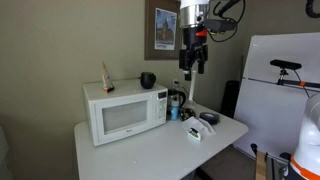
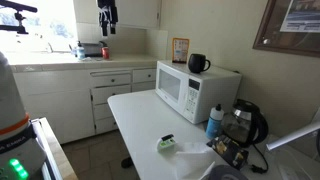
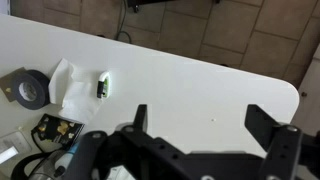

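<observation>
My gripper is open and empty, its two dark fingers (image 3: 141,119) spread wide above bare white table. High over the table, the gripper (image 1: 194,71) hangs well clear of everything in exterior view 1. A small white and green item (image 3: 103,85) lies on the table beside a crumpled white cloth or paper (image 3: 75,90), left of the gripper in the wrist view. The white microwave (image 2: 187,92) stands on the table with a black mug (image 2: 199,63) on top. A pointed object (image 1: 106,77) also sits on the microwave.
A black ring-shaped roll (image 3: 29,88), a dark packet (image 3: 55,130), a blue bottle (image 2: 214,121) and a glass kettle (image 2: 243,122) crowd one end of the table. Bare tabletop (image 3: 200,90) lies beneath the gripper. A fridge (image 1: 275,88) stands to the right.
</observation>
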